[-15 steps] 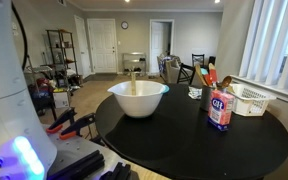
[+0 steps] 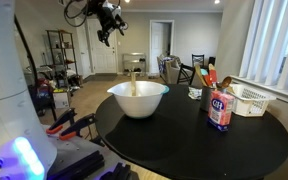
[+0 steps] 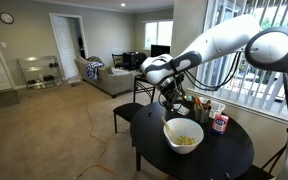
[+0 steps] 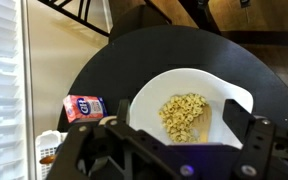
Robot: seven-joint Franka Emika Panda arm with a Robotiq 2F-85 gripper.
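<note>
My gripper (image 2: 106, 32) hangs high above the table, well clear of the white bowl (image 2: 138, 106), in exterior view 1. In the wrist view the gripper is open, its dark fingers spread wide over the near part of the bowl (image 4: 154, 90), with nothing held between them. Small yellow pieces, apparently pasta (image 4: 181, 106), lie inside the bowl. A wooden utensil (image 2: 133, 83) leans in it, its handle rising above the rim; the gripper base hides part of the bowl's near side in the wrist view.
On the round black table (image 2: 169, 145) stand a red-and-white box (image 2: 221, 108), a dark holder with utensils (image 2: 207, 92) and a white basket (image 2: 250, 102). Bare tabletop lies between bowl and box. A dark chair (image 3: 129, 112) stands beside the table.
The gripper has come into exterior view 1 from the upper left, moving down and to the right. The bowl, utensil and box have stayed where they were.
</note>
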